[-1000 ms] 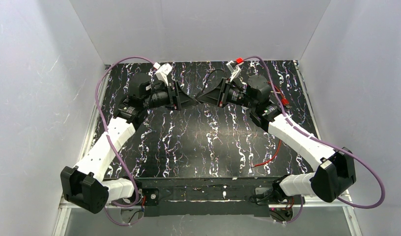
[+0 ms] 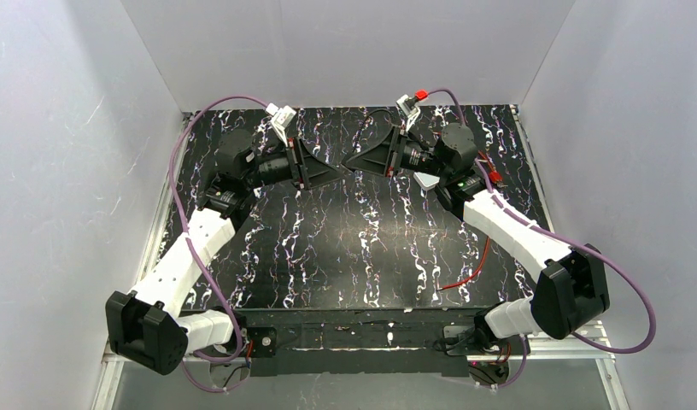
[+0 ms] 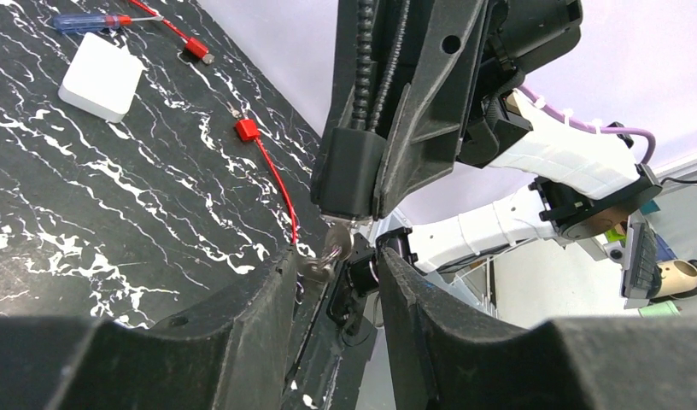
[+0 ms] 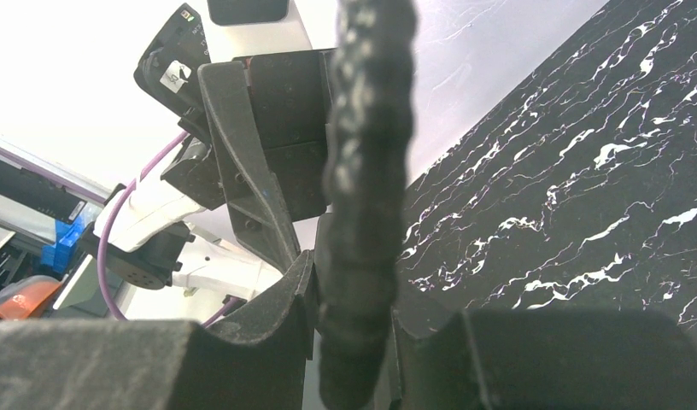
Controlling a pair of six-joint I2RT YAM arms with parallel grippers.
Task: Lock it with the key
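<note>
In the left wrist view, a black lock body with a braided black cable is held above my left fingertips. My right gripper is shut on it. A silvery key projects from the lock's lower end, its blurred head near my left finger. How deep it sits in the lock is hidden. My left gripper stands open, its fingertips on either side of the key's head. In the right wrist view, the cable hides much of the space between the right fingers.
A white box, a blue screwdriver and red cables lie on the black marbled table toward the right side. The table's middle and left are clear. Both grippers meet above its centre.
The two grippers were close about a second ago, and are slightly further apart now. The right forearm has shifted a little; the left gripper has barely moved.
</note>
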